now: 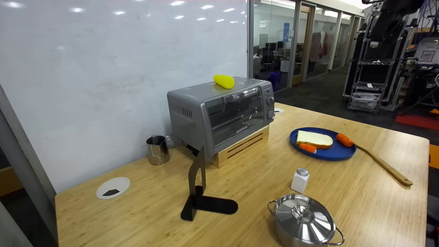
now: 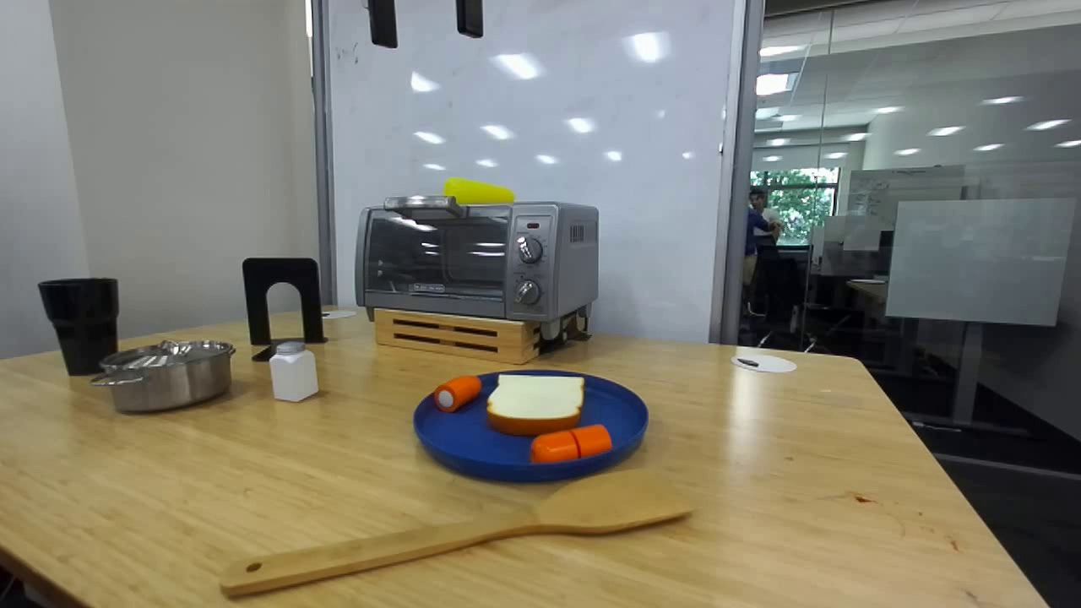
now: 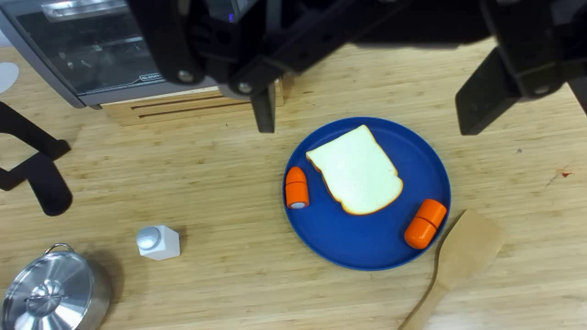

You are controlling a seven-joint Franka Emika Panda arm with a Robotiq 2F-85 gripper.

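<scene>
My gripper hangs open high above the table, its fingers wide apart and nothing between them. In the second exterior view only its two dark fingertips (image 2: pixel 382 22) show at the top edge. Below it in the wrist view lies a round blue plate (image 3: pixel 366 255). A slice of bread (image 3: pixel 360 173) rests in the plate's middle. One orange carrot piece (image 3: pixel 296 188) lies on the plate to the bread's left, another orange piece (image 3: pixel 425 223) to its lower right. A wooden spatula (image 3: pixel 467 250) lies on the table beside the plate.
A grey toaster oven (image 1: pixel 193 101) stands on a wooden riser, its door shut, with a yellow object (image 1: pixel 224 81) on top. A white shaker (image 1: pixel 300 180), lidded pot (image 1: pixel 305 218), black stand (image 1: pixel 214 204), metal pitcher (image 1: pixel 157 150) and black cup (image 2: pixel 81 323) are around the table.
</scene>
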